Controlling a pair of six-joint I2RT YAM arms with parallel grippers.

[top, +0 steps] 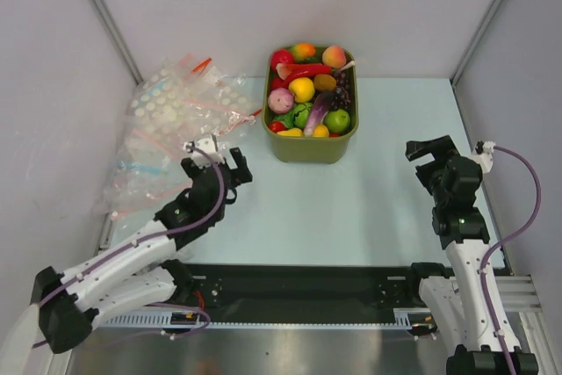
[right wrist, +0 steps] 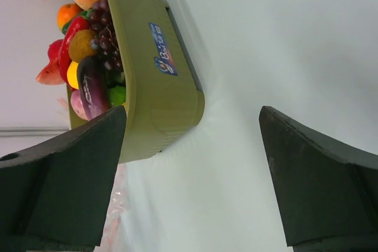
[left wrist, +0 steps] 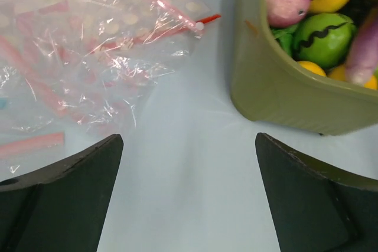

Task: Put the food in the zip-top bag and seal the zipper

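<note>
Several clear zip top bags (top: 167, 125) with pink and red zipper strips lie overlapping on the table's left side; in the left wrist view the bags (left wrist: 100, 45) fill the upper left. Play food, such as a purple eggplant (top: 319, 113), a green apple (top: 337, 121) and a peach (top: 335, 57), is heaped in an olive bin (top: 309, 150) at the back middle. My left gripper (top: 230, 167) hangs open between bags and bin, with bare table between its fingers. Over the right side, my right gripper (top: 420, 161) is open and empty too, clear of the bin (right wrist: 162, 81).
The white tabletop (top: 351, 208) is bare in front of the bin and to its right. Grey side walls flank the table. A dark rail (top: 290, 287) runs along the front edge between the two arms.
</note>
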